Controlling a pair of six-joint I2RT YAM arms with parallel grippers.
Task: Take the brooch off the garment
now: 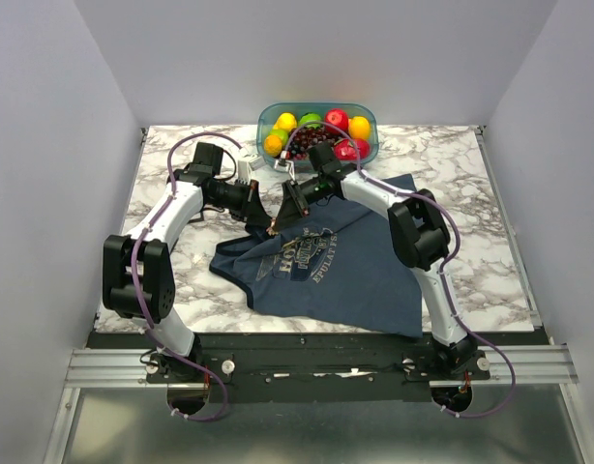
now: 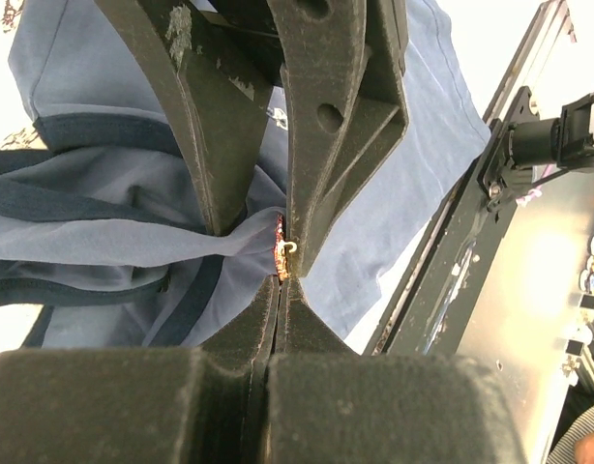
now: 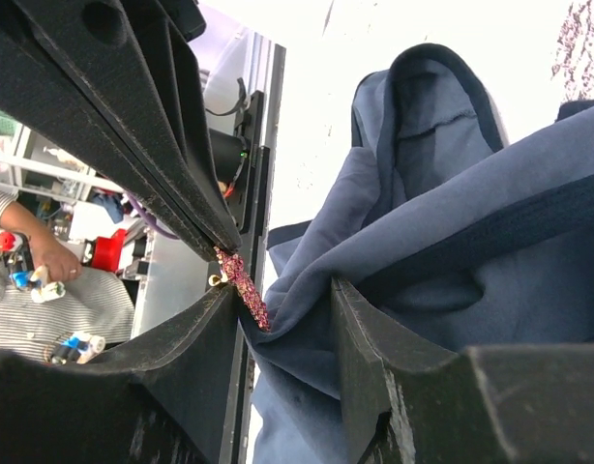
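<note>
A dark blue garment [image 1: 345, 266] with printed lettering lies spread on the table. The brooch [image 3: 243, 288], a thin strip with red glitter and a small gold clasp, stands at the edge of a raised fold. Its far end meets the fingertips of my left gripper, which is shut on it. My right gripper is part open, its two fingers either side of the fold [image 3: 311, 285]. The brooch lies along the left finger in the right wrist view. From above, both grippers meet at the garment's upper left and hide most of the brooch.
Behind the garment stands a clear bin [image 1: 268, 121] full of fruit, close to both forearms. The marble tabletop [image 1: 471, 261] is bare to the right and along the left side.
</note>
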